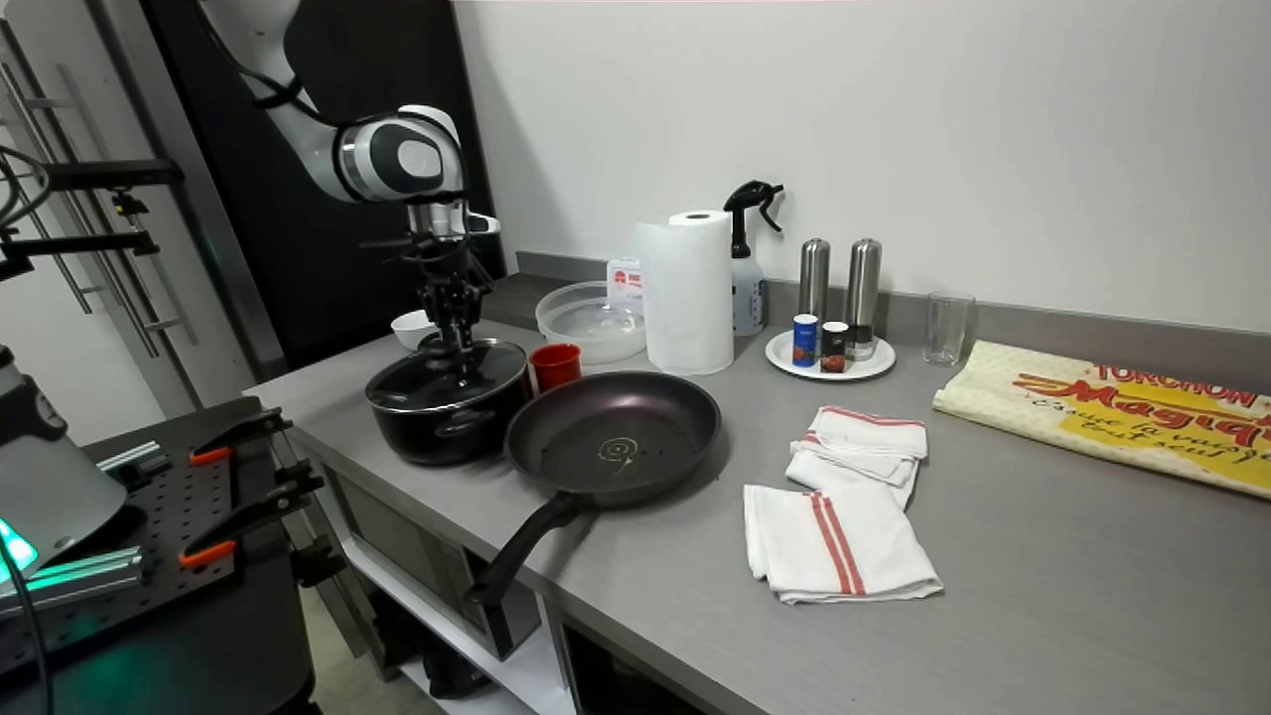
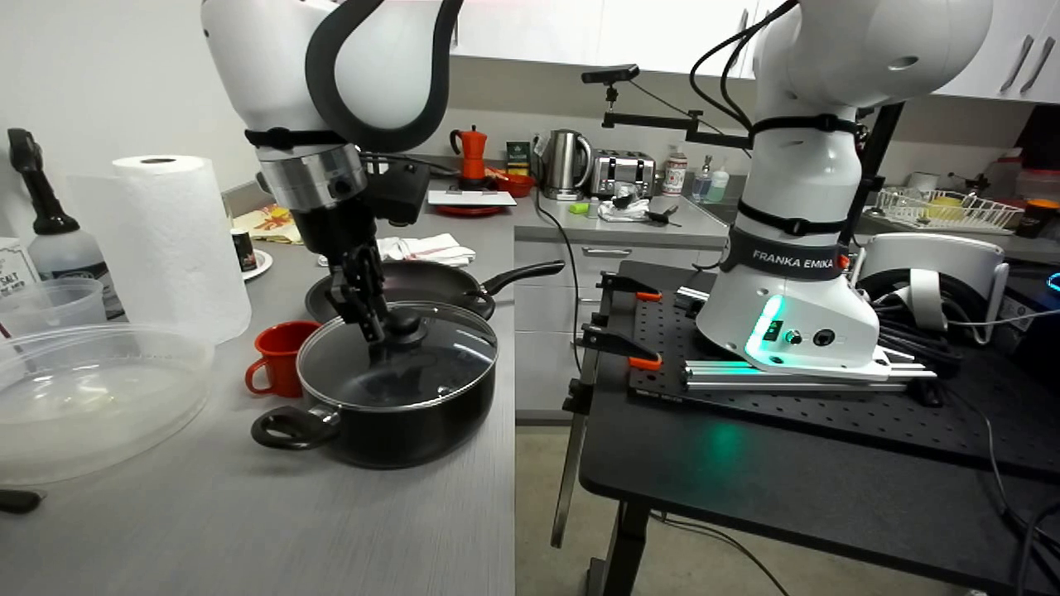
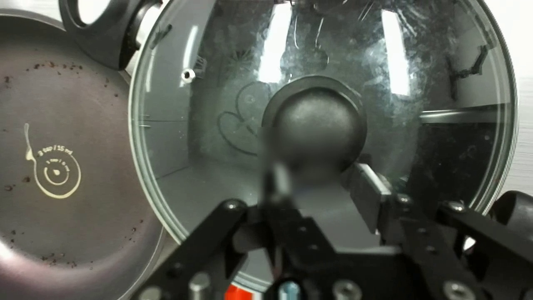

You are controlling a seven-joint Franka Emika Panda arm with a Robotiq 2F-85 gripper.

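A black pot stands on the counter, covered by a glass lid with a round black knob at its centre. My gripper points down at the lid, its two fingers apart on either side of the knob's near edge. The left finger is blurred; a pale pad shows on the right one. From exterior view 2, the fingertips stand right against or beside the knob; whether they touch it I cannot tell. The lid sits flat on the pot.
A black frying pan lies close against the pot's side. A red mug and a clear plastic bowl stand nearby, with a paper towel roll behind. Folded white towels lie farther along the counter.
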